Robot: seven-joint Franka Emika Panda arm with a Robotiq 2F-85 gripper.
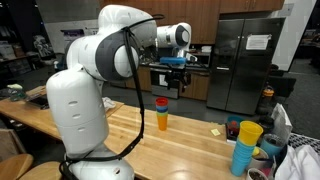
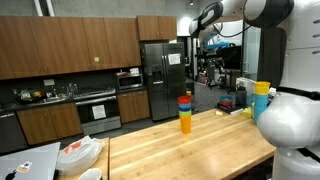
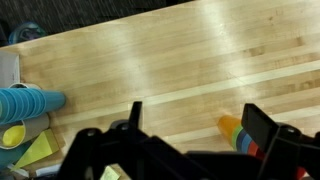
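Note:
My gripper is open high above the table, with only bare wood between its fingers. In exterior view 1 the gripper (image 1: pixel 181 87) hangs above and to the right of a stack of coloured cups (image 1: pixel 162 122). That stack stands upright, orange at the bottom, then blue and other colours, with red on top. In the wrist view the stack (image 3: pixel 230 127) shows at lower right, partly hidden by one finger. From exterior view 2 the same stack (image 2: pixel 185 126) stands apart from the gripper.
Nested blue cups (image 1: pixel 242 158) with yellow ones (image 1: pixel 249 133) above them stand at the table's right side. Beside them are a crowded bin (image 1: pixel 268 144) and a white cloth or bag (image 1: pixel 300 158). Mid-table wood (image 1: pixel 185 150) is clear.

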